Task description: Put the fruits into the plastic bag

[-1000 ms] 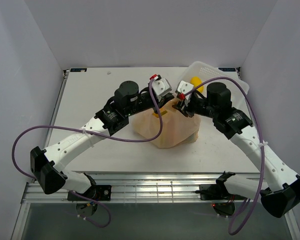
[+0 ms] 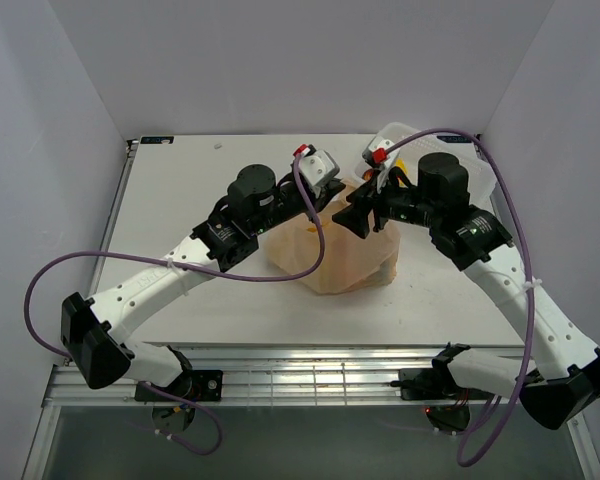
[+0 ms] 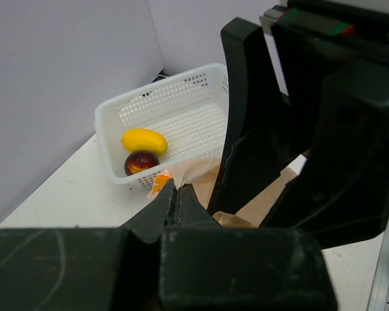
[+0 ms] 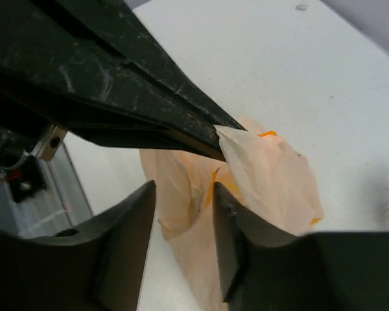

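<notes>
A crumpled peach plastic bag (image 2: pixel 330 262) stands mid-table below both grippers, its top raised. My left gripper is shut, with a thin bit of the bag's edge at its fingertips. My right gripper is part open just right of and below it, the bag between and behind its fingers; whether it touches the bag I cannot tell. In the left wrist view a yellow oval fruit (image 3: pixel 144 141) and a dark red round fruit (image 3: pixel 141 163) lie in the white basket (image 3: pixel 105 116).
The basket sits at the back right of the white table. The table's left side is clear. Walls border the back and sides, and a metal rail runs along the front edge.
My right gripper's fingertips have moved left toward my left gripper. The left arm has barely moved.
</notes>
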